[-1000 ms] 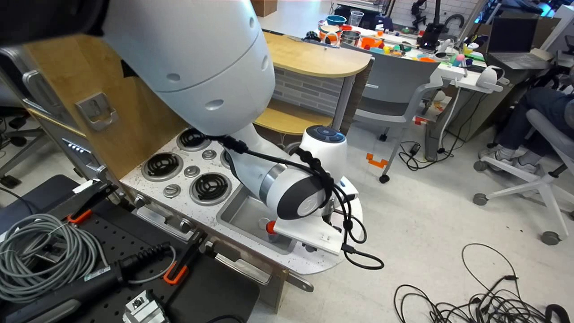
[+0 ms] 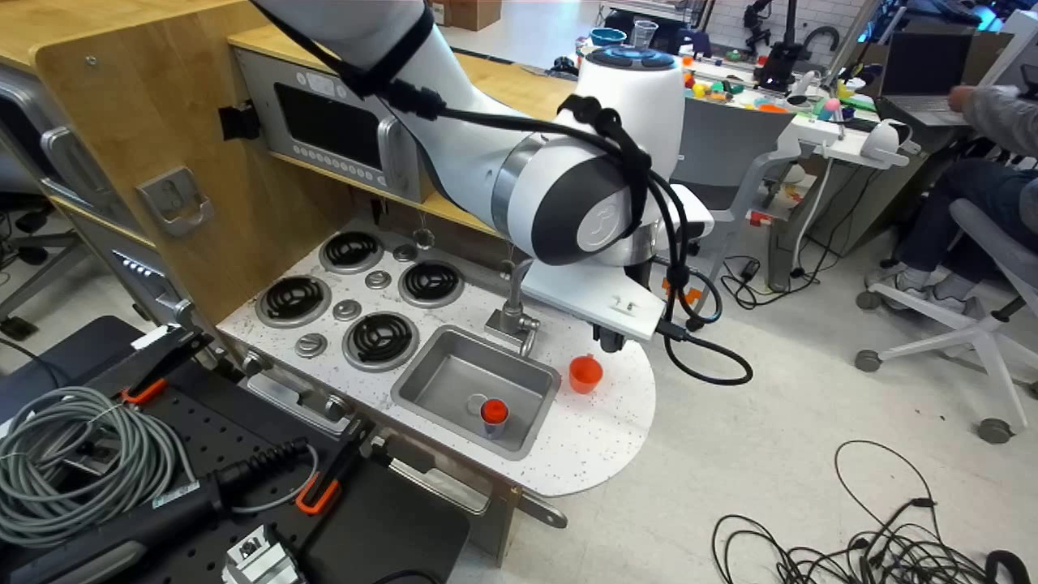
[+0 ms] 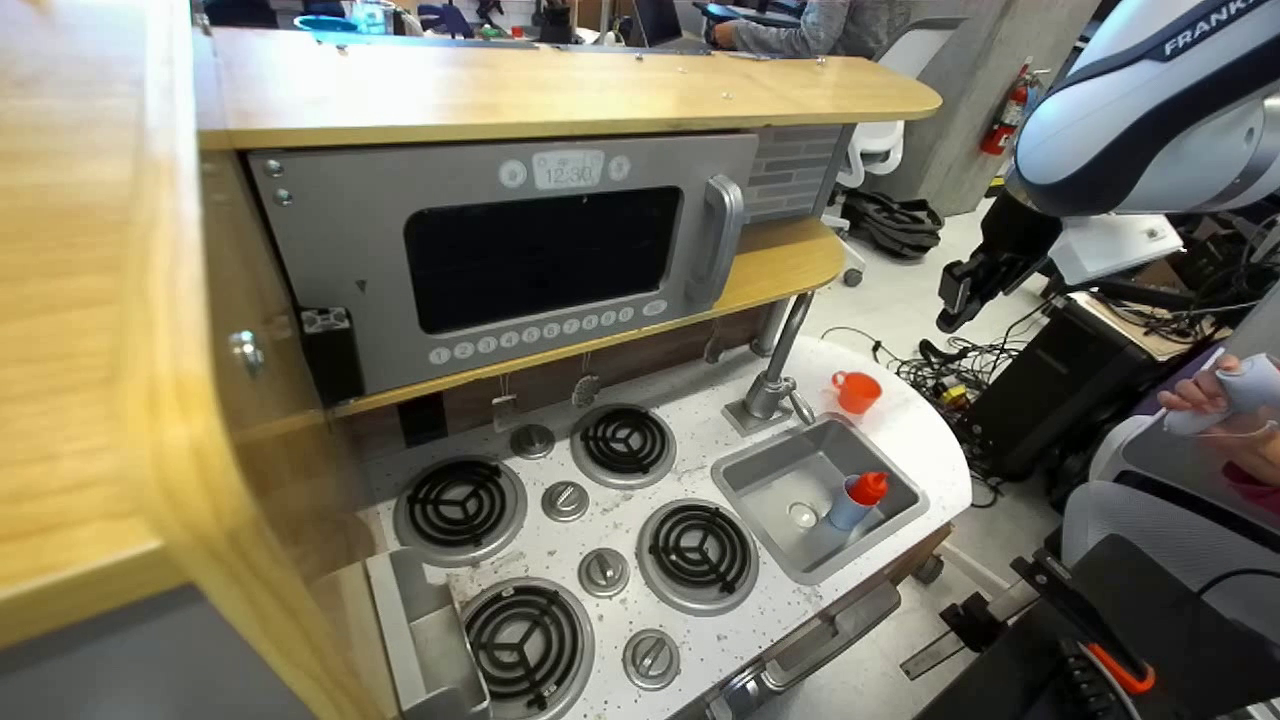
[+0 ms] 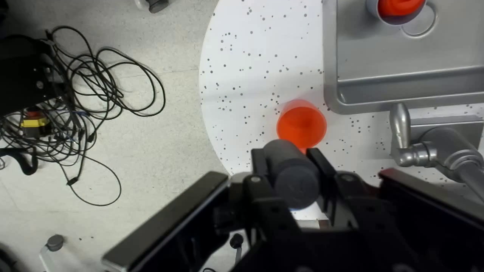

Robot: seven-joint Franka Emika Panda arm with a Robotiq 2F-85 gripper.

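Note:
In the wrist view my gripper is shut on a dark grey cylinder, whose kind I cannot tell. The gripper hangs well above the counter, off its rounded end, in exterior view 2. On the white speckled counter an orange cup stands to the right of the sink, apart from the gripper. Seen from the wrist, this orange cup lies just ahead of my fingertips. Inside the sink, a grey-blue cup has a red thing in its mouth.
The faucet rises behind the sink. Burners and knobs fill the other side of the counter. A shelf with a toy microwave overhangs the back. Beyond the rounded end is open floor with loose cables.
The arm has risen and moved away from over the sink, toward the back right. The orange cup and faucet, hidden before in exterior view 1, now show.

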